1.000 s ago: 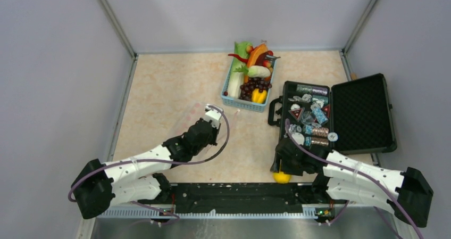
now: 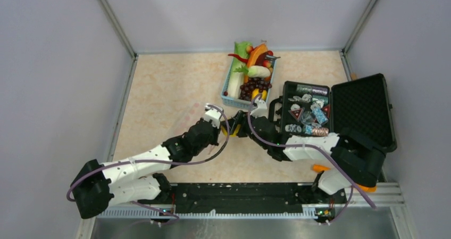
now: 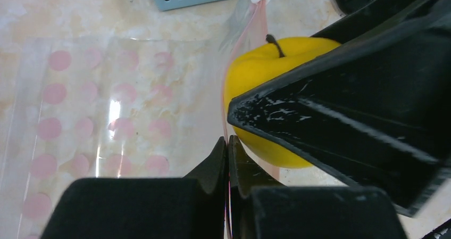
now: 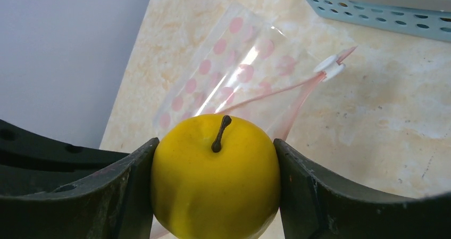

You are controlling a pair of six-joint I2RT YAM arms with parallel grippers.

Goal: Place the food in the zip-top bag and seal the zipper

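A clear zip bag with pink dots (image 3: pixel 122 106) (image 4: pixel 234 63) lies under my grippers, a white slider (image 4: pixel 327 66) at one end of its zipper. My left gripper is shut on the bag's pink-edged rim. My right gripper grips a yellow apple-like fruit (image 3: pixel 266 68) with a dark stem, holding it right at the bag's upper edge, just above and beside the left gripper's tips. Whether any of the fruit is inside the bag is unclear.
A blue basket (image 2: pixel 228 102) of vegetables and fruit stands behind the grippers. An open black case (image 2: pixel 361 111) with small packed items lies to the right. The left part of the table is clear.
My right gripper has carried the yellow fruit from the front right leftward and up to the bag beside my left gripper, which has stayed almost still.
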